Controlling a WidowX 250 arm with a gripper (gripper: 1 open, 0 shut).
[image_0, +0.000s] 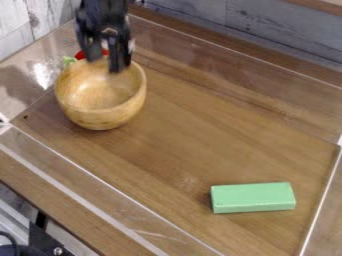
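My gripper, dark and motion-blurred, is over the back rim of a wooden bowl at the left of the table. Its fingers are too blurred to read clearly. A red object with a green top shows just behind the bowl, partly hidden by the gripper.
A green block lies at the front right of the wooden table. The middle and back right of the table are clear. Pale wall panels stand at the back left.
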